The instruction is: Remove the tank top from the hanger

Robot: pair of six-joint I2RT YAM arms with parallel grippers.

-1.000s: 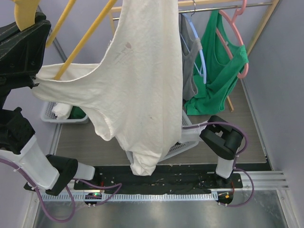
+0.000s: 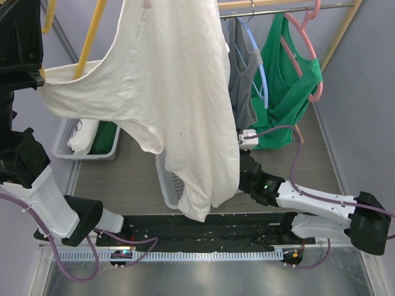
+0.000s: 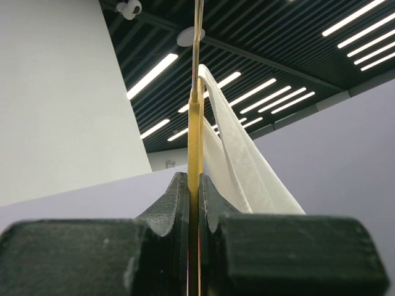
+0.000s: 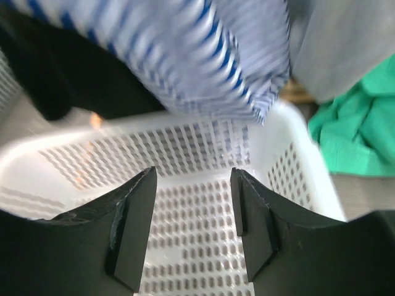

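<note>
The cream-white tank top [image 2: 179, 105] hangs large in the top view, still on a yellow hanger [image 2: 91, 38]. My left gripper is shut on the yellow hanger [image 3: 195, 132], its fingers closing from both sides. The tank top [image 3: 237, 154] drapes off the hanger's far end in that view. In the right wrist view my right gripper is open with nothing between its fingers. From the top, the right arm's wrist [image 2: 256, 176] is beside the tank top's right edge; its fingertips cannot be made out there.
A white perforated basket [image 4: 191, 179] lies below my right gripper, with blue-striped cloth [image 4: 191, 55] over its far side. A grey top [image 2: 242, 77] and a green top [image 2: 285, 92] hang from the rail at right. Another basket [image 2: 66, 137] stands at left.
My right arm has swung from behind the tank top's lower part to its right side, its wrist now in view. The hanger and left gripper shifted slightly left and up; the hem sways.
</note>
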